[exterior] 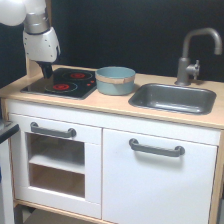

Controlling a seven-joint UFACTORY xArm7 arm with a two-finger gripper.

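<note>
A grey-green pot [115, 82] stands upright on the wooden counter between the stove and the sink. Its inside looks light blue-grey and I cannot make out anything in it. At the upper left, the white arm hangs over the back left of the black stovetop [55, 88]. My gripper [46, 70] is dark and small against the dark wall and stove, to the left of the pot and apart from it. Whether its fingers are open or shut does not show.
A metal sink [174, 97] with a grey curved faucet [189, 58] fills the right of the counter. Below are white cabinet doors with dark handles [157, 147]. Counter [137, 115] in front of the pot is bare.
</note>
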